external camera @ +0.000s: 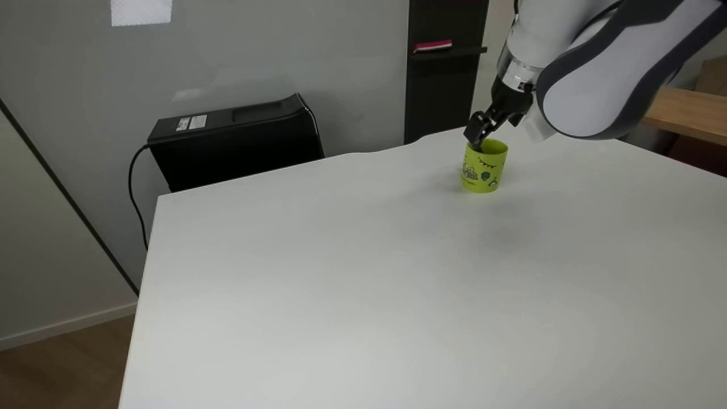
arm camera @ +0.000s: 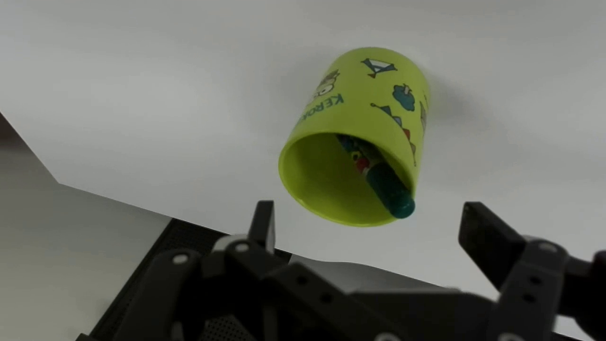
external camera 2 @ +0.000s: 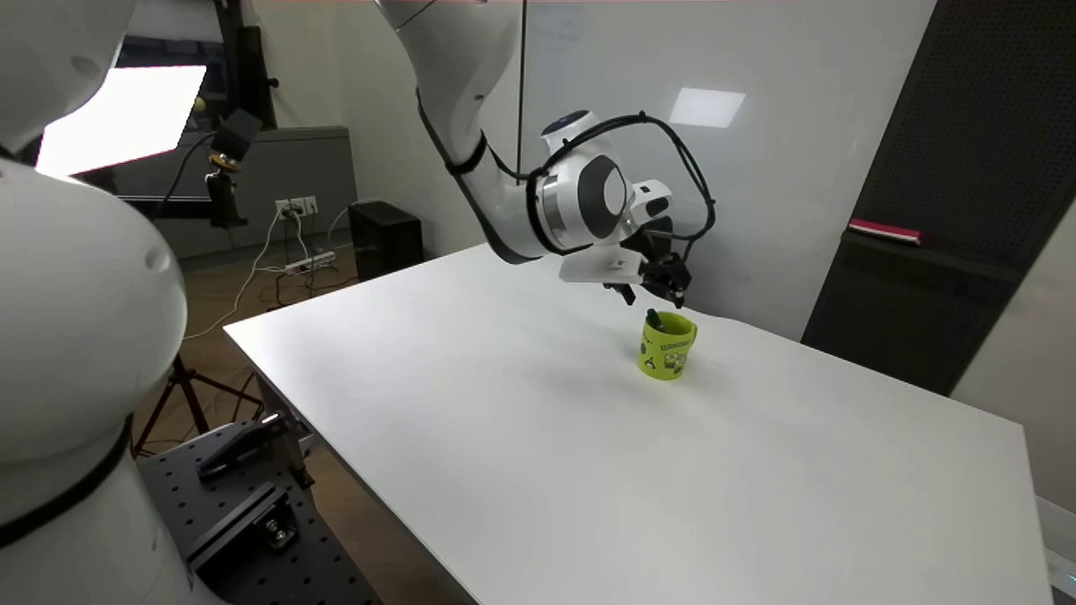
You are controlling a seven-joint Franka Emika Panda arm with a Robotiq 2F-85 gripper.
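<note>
A yellow-green cup (external camera: 484, 170) with printed pictures stands upright on the white table, near its back edge. Inside it leans a dark green-capped pen (arm camera: 389, 190), its rounded end at the rim in the wrist view; its lower part is hidden by the cup wall. My gripper is open, with its two fingers wide apart and nothing held between them. In the second exterior view the gripper (external camera 2: 651, 301) hangs just above the cup (external camera 2: 666, 353), and the pen (external camera 2: 655, 319) shows at the cup's left inner side.
Around the cup the white table (external camera: 354, 293) is bare, with wide free room toward the front and left. A grey wall and a black box (external camera: 235, 140) stand behind the table. A dark cabinet (external camera 2: 938, 202) rises beyond the back edge.
</note>
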